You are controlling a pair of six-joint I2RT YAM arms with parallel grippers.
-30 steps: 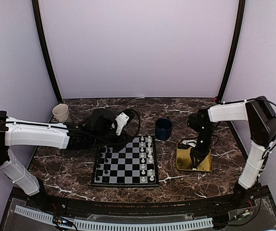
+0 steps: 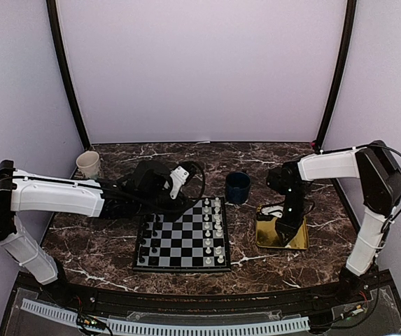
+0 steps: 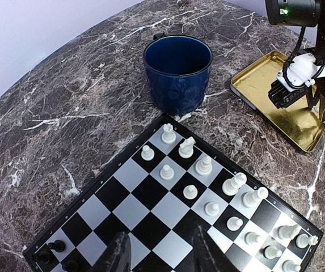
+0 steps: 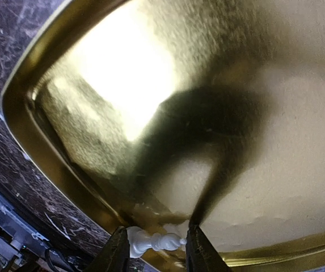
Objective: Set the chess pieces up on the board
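Note:
The chessboard [image 2: 181, 239] carries white pieces [image 3: 212, 208] in two rows along one side and black pieces [image 3: 57, 246] along the opposite side, partly hidden by my left arm. Above the board, my left gripper is open with nothing between its fingers. Over the gold tray [image 2: 266, 239], my right gripper points down, part open. A white chess piece [image 4: 163, 242] lies on its side at the tray's edge, lengthwise between the right fingertips. Whether they touch it is hard to tell.
A dark blue mug [image 2: 238, 188] stands between the board and the tray, behind them. At the back left is a white cup [image 2: 88, 164]. The marble tabletop [image 2: 247, 260] is bare between board and tray at the front.
The right arm has shifted slightly over the tray, its wrist a little further left than about a second ago. The left arm and the board look nearly the same.

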